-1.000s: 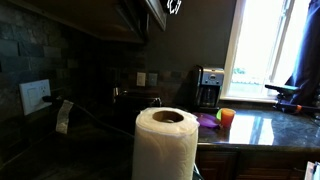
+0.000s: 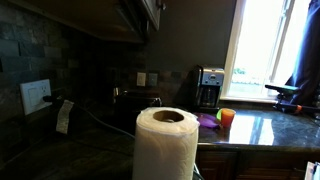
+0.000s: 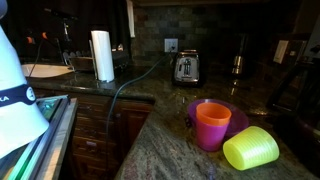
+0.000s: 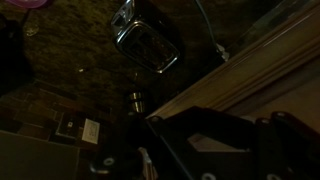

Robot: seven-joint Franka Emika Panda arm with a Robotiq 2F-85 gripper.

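The dark gripper fills the bottom of the wrist view and looks shut, with nothing visible between its fingers. Above it in that view lies a silver-and-black toaster (image 4: pixel 148 42), seen from overhead and apart from the gripper. In exterior view 2 the same toaster (image 3: pixel 187 67) stands at the back of the counter by the wall. An orange-red cup (image 3: pixel 211 125), a purple bowl (image 3: pixel 236 118) and a yellow-green cup (image 3: pixel 251 148) lying on its side are grouped near the front. The white arm (image 3: pixel 20 105) shows at the left edge.
A paper towel roll (image 2: pixel 165 145) stands close to exterior view 1. The coffee maker (image 2: pixel 208 88) is near the window. A wooden cabinet edge (image 4: pixel 235 75) crosses beside the gripper in the wrist view. A cord (image 3: pixel 130 82) runs across the counter.
The gripper showed at the top of exterior view 1 about a second ago, beside the cabinet, and now is all but out of sight there. It has now moved out of clear sight there; the counter objects have not moved.
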